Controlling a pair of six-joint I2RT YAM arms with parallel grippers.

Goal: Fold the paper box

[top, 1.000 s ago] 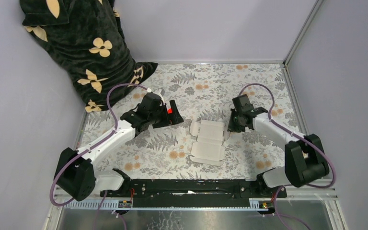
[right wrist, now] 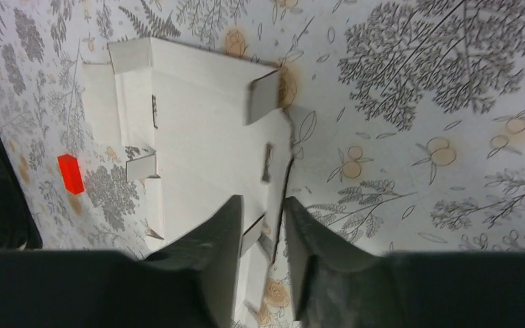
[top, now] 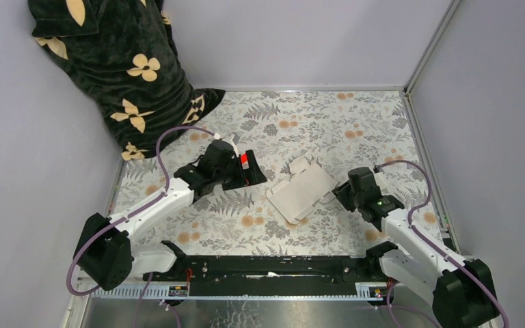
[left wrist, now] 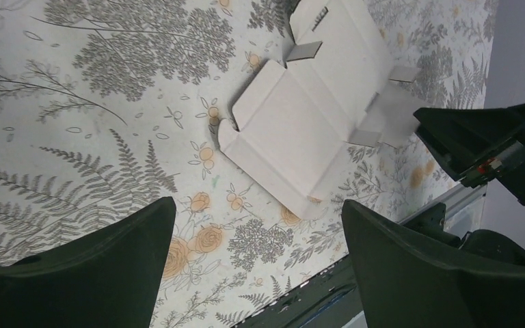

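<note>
The white paper box (top: pixel 301 191) lies unfolded on the patterned table, with several small flaps raised along its edges (left wrist: pixel 294 137) (right wrist: pixel 205 130). My left gripper (top: pixel 251 171) hangs left of the box, open and empty, its fingers wide apart in the left wrist view. My right gripper (top: pixel 342 195) is at the box's right edge. In the right wrist view its blurred fingers stand a little apart over that edge; whether paper lies between them is unclear.
A small red block (right wrist: pixel 70 174) lies left of the box, partly behind my left gripper from above. A dark flowered cloth (top: pixel 130 82) fills the back left. The back middle of the table is clear.
My right arm has moved toward the front and slightly right, and the box has turned and shifted with it. My left gripper has moved only slightly.
</note>
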